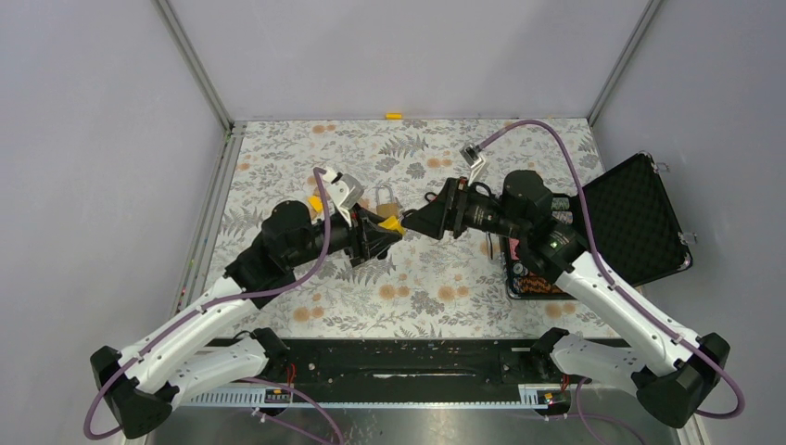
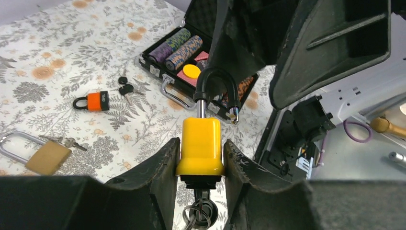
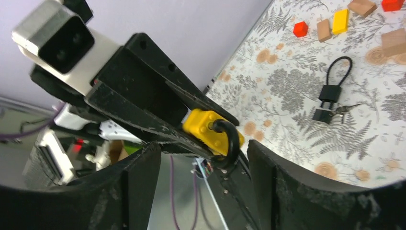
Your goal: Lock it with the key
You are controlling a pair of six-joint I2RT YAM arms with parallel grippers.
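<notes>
My left gripper is shut on a yellow padlock [image 2: 200, 139], its fingers on both sides of the body. The black-sleeved shackle [image 2: 216, 72] stands up from it, swung aside, its free metal end outside the body. A ring and a dark piece [image 2: 203, 214] show below the lock; whether a key sits in it is hard to tell. In the right wrist view my right gripper stands open close to the shackle, one finger on each side. From above, both grippers meet over the middle of the table.
A brass padlock [image 2: 49, 158], keys [image 2: 67, 142] and an orange padlock [image 2: 98, 101] lie on the table. A black padlock [image 3: 329, 93] with a looped shackle lies elsewhere. The open black case [image 1: 640, 222] stands at the right; the table's front is clear.
</notes>
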